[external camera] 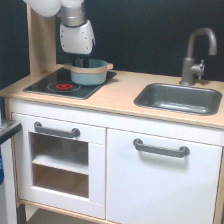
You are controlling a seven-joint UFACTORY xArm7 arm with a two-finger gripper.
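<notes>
A grey-blue pot [90, 76] with light brown handles stands upright at the back of the black stovetop [38, 84]. My white gripper [80, 60] hangs just above it, over its left part. Its dark fingers blend into the black background, so I can't make out how they stand or whether they touch the rim. The inside of the pot is hidden from this side.
In front of the pot lies a red burner ring [63, 86]. To the right is a sink [178, 98] with a tall grey faucet [192, 60], with bare wooden counter [122, 90] between. Below are a windowed oven door [58, 155] and a cabinet door [150, 180], both shut.
</notes>
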